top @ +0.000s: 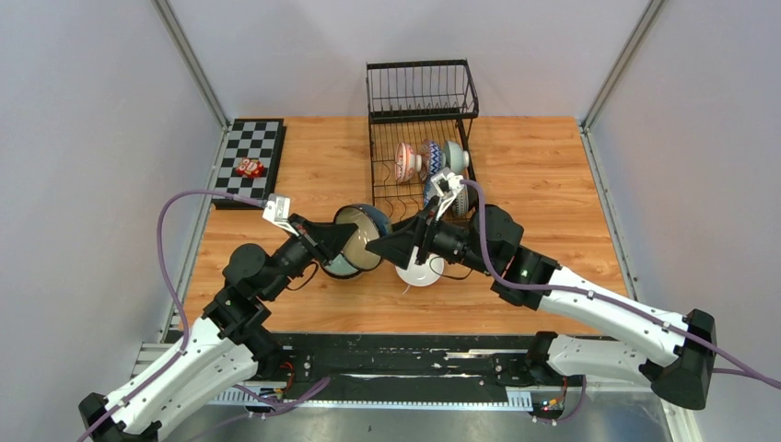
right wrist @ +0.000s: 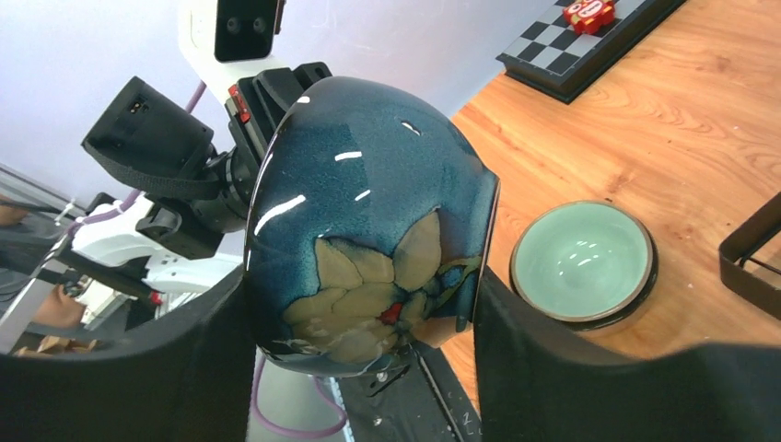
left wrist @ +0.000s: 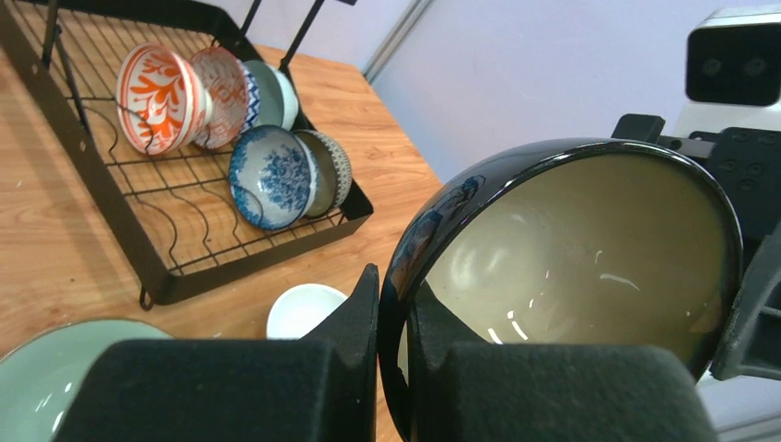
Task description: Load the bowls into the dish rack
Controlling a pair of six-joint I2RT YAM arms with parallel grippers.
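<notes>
A dark blue bowl with a flower pattern and cream inside (top: pixel 362 241) is held up over the table. My left gripper is shut on its rim. My right gripper is around the bowl's other side, its fingers partly open; contact is unclear. The dish rack (left wrist: pixel 157 276) holds several bowls, among them an orange-patterned one (left wrist: pixel 152 101) and a blue floral one (left wrist: pixel 267 175). A green bowl (right wrist: pixel 576 258) rests on a dark one on the table, with a white bowl (left wrist: pixel 299 308) nearby.
A chessboard (top: pixel 239 143) with a red packet (top: pixel 249 168) is at the back left. Bare wood (top: pixel 543 175) lies right of the rack.
</notes>
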